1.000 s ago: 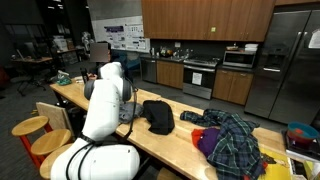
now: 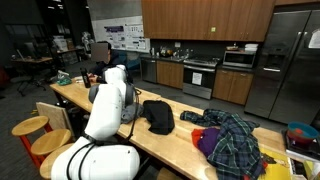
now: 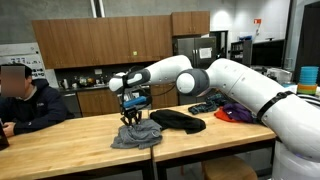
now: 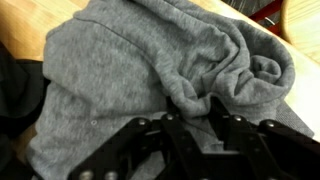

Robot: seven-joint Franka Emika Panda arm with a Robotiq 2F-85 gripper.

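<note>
A crumpled grey cloth (image 3: 138,134) lies on the wooden table, and in the wrist view the grey cloth (image 4: 95,85) fills most of the picture. My gripper (image 3: 134,117) points down at it, with its fingertips against the fabric. In the wrist view the gripper sits over a raised fold running down between the fingers. The tips are sunk in the folds and dark, so how far the fingers stand apart, and whether they pinch the fold, does not show. In exterior view 1 the arm hides part of the cloth.
A black cloth (image 3: 178,120) lies close to the grey one. Farther along the table are a dark plaid cloth (image 2: 232,145) and a red cloth (image 2: 208,140). A person (image 3: 35,100) sits at the table's far left. Bare tabletop (image 3: 60,148) lies left of the grey cloth.
The arm's far end has shifted a little to the right in exterior view 1. The black and plaid cloths have not moved.
</note>
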